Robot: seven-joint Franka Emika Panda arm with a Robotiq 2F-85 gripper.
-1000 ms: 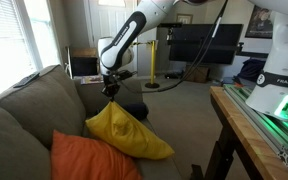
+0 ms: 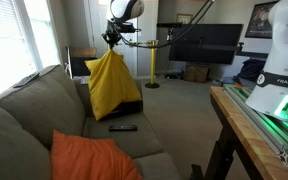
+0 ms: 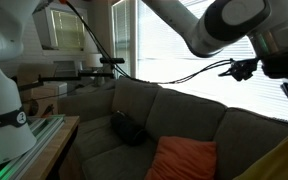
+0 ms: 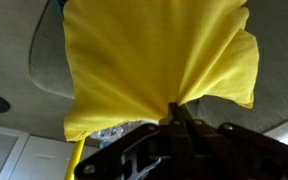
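A yellow cloth (image 2: pixel 111 84) hangs from my gripper (image 2: pixel 110 45) above the far end of the grey sofa, its lower part reaching down to about seat height. In the wrist view the cloth (image 4: pixel 159 60) spreads out beyond the fingers, its bunched edge pinched at the fingertips of my gripper, which is shut on it. At the lower right of the second exterior view, part of the cloth (image 3: pixel 279 160) shows; the fingertips are out of that picture.
An orange pillow (image 2: pixel 92 158) lies on the near part of the sofa (image 2: pixel 24 112). A dark remote-like object (image 2: pixel 123 127) rests on the seat, and a dark bundle (image 3: pixel 128 128) sits farther along it. A wooden table edge (image 2: pixel 246 125) stands to the right, with open floor between.
My gripper has risen with the yellow cloth. The cloth was spread low over the seat beside the orange pillow and now hangs lengthwise, farther back. The pillow has stayed put.
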